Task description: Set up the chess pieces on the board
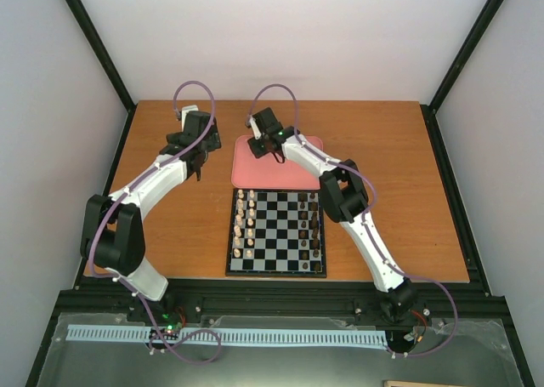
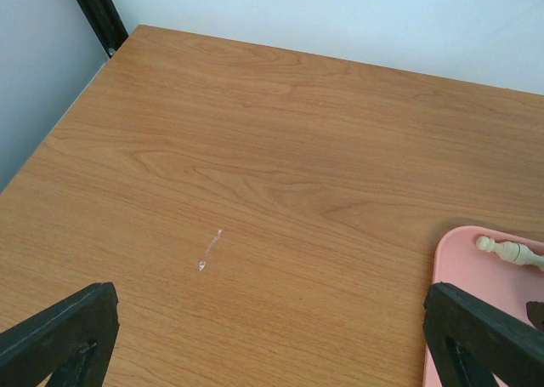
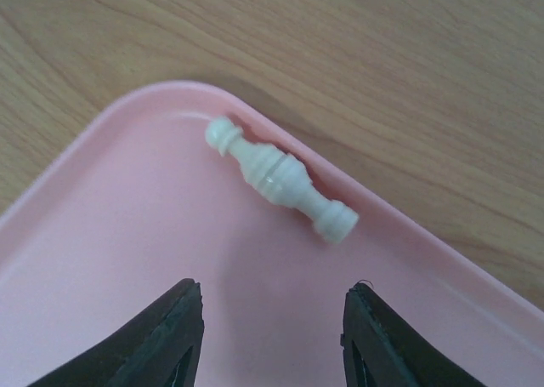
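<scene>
One cream chess piece (image 3: 280,179) lies on its side along the rim in a corner of the pink tray (image 3: 127,259). My right gripper is over the tray with its fingers apart, nothing between them; the piece lies a little beyond the fingertips. In the left wrist view the same corner shows the cream piece (image 2: 512,251). My left gripper stands open and empty above bare wood left of the tray. On the chess board (image 1: 277,236), light pieces (image 1: 239,219) line the left side and dark pieces (image 1: 314,221) the right.
The board sits directly in front of the tray, its pieces close together. Bare tabletop (image 1: 387,174) stretches to the right of the tray. A white wall (image 1: 280,38) rises behind the table.
</scene>
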